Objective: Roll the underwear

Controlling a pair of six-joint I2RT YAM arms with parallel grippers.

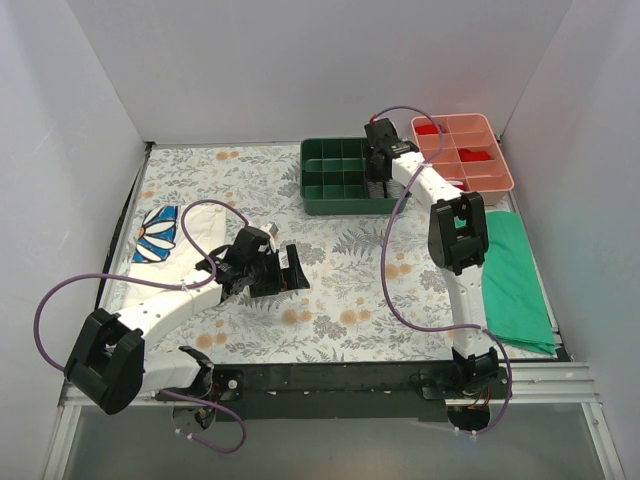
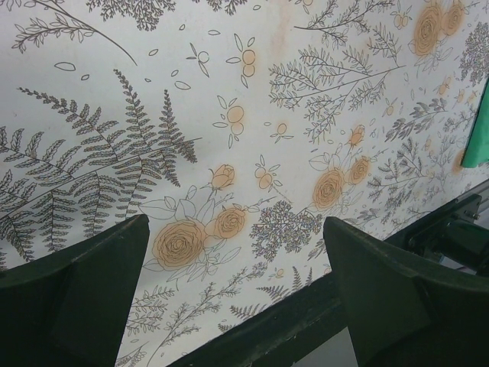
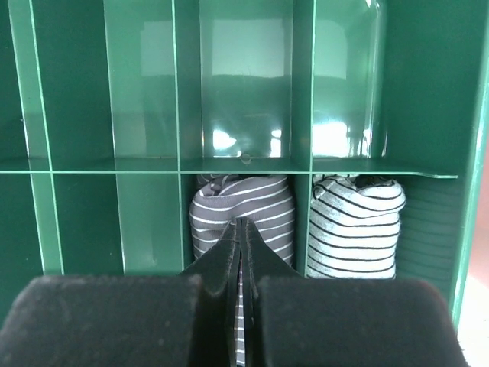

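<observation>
Two rolled pieces of striped underwear lie in neighbouring compartments of the green divided box [image 1: 335,207]. One is a grey roll with white stripes [image 3: 244,205]; to its right is a white roll with dark stripes [image 3: 355,229]. My right gripper is shut over the grey roll, its fingertips together and no cloth visible between them. Whether the tips touch the roll I cannot tell. Over the front left of the table, my left gripper is open, with only the flowered tablecloth [image 2: 229,153] visible between its fingers.
At the back right stands a pink divided box [image 1: 490,183] with red items inside. A green cloth [image 1: 515,285] covers the right edge. White cloth with a blue flower print [image 1: 157,240] lies at the left. The table's middle is clear.
</observation>
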